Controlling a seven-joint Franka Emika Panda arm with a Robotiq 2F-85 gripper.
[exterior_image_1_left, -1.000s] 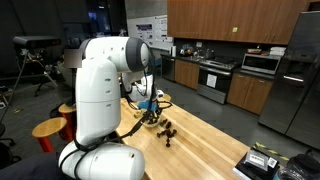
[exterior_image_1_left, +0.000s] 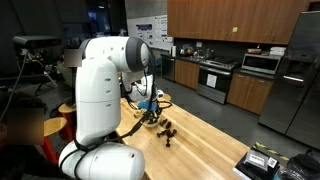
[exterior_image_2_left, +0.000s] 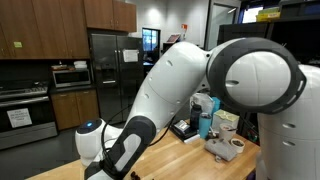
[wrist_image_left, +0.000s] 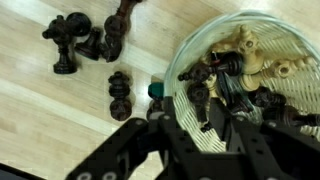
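Note:
In the wrist view, my gripper stands open over the near-left rim of a pale woven basket (wrist_image_left: 188, 50). Inside the basket lie dark chess pieces (wrist_image_left: 200, 92) and light chess pieces (wrist_image_left: 247, 42), jumbled together. Loose on the wooden table to the basket's left are several dark pieces, among them one lying alone (wrist_image_left: 120, 95) and a cluster (wrist_image_left: 64, 42). A dark piece with a green base (wrist_image_left: 156, 90) is close against the rim. Nothing shows held between the fingers. From exterior view 1, the dark pieces (exterior_image_1_left: 167, 133) appear near the arm's lower end.
The wooden table (exterior_image_1_left: 205, 145) has wide free room to the right. A dark device (exterior_image_1_left: 257, 164) lies at its near right edge. In exterior view 2, a blue bottle (exterior_image_2_left: 205, 126) and a grey item (exterior_image_2_left: 225, 149) stand on the far right of the table.
The arm and the pieces look nearly unmoved. At the left edge of exterior view 1, a dark shape now covers much of the floor and orange stools seen a second ago.

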